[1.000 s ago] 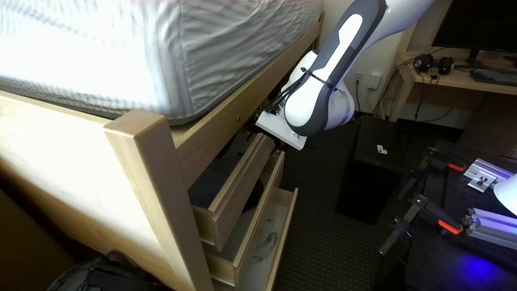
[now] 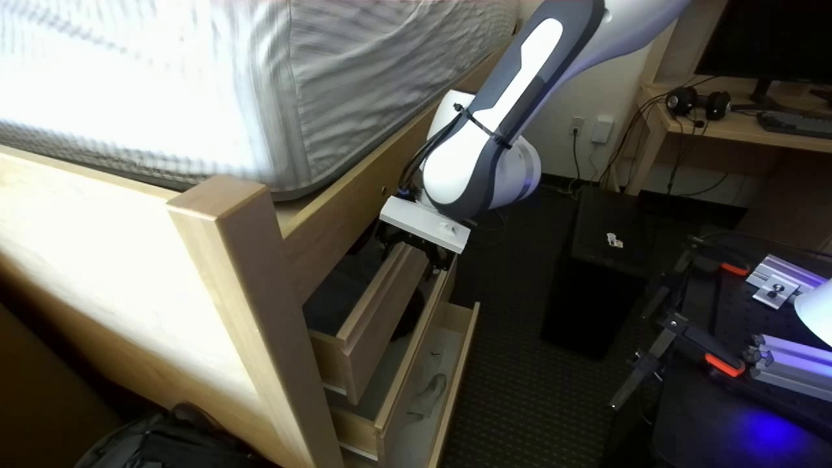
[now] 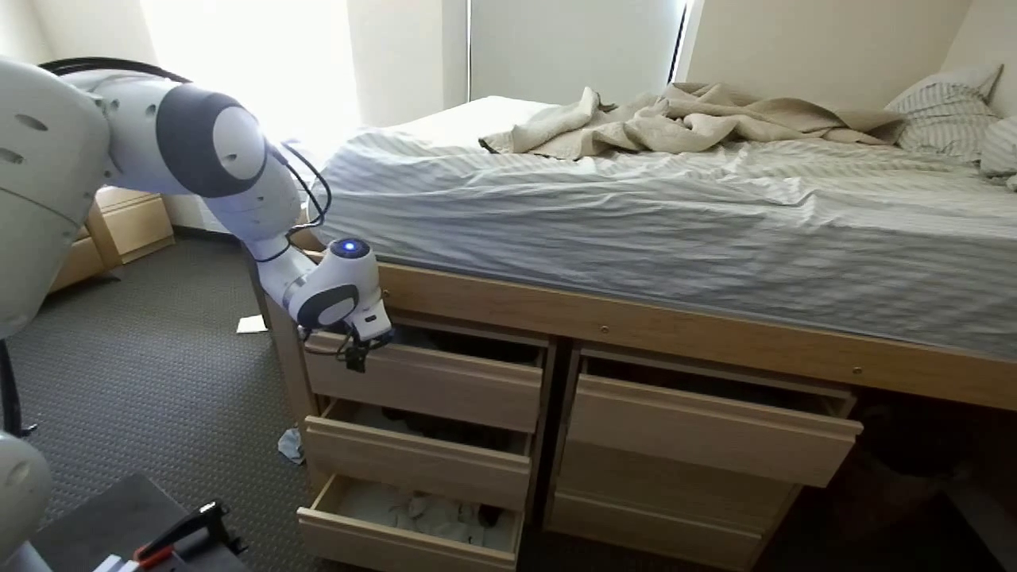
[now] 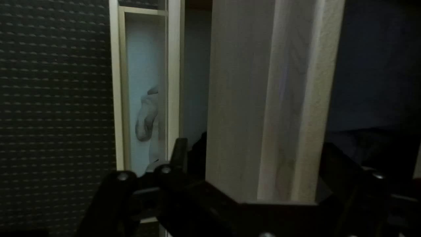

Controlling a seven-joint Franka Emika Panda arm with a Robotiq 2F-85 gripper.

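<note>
My gripper point(image 2: 415, 248) hangs over the front of the top left drawer point(image 3: 434, 386), near that drawer's outer end. In the wrist view its dark fingers point(image 4: 180, 152) stand wide apart, one on each side of the pale wooden front panel point(image 4: 244, 98). The gripper is open; whether either finger touches the wood cannot be seen. Beneath, the middle drawer point(image 3: 419, 456) is pulled partly out. The bottom drawer point(image 3: 410, 543) is also pulled out, with light cloth items point(image 2: 429, 394) inside.
Above the drawers runs the wooden bed rail point(image 3: 496, 297) under a striped mattress point(image 2: 374, 70). Another partly open drawer point(image 3: 710, 434) is to the right in exterior view 2. A black box point(image 2: 608, 257) and a dark table with clamps point(image 2: 702, 343) stand across the carpet.
In exterior view 1 the arm and gripper have moved left and a little lower along the top drawer. The drawers look unmoved.
</note>
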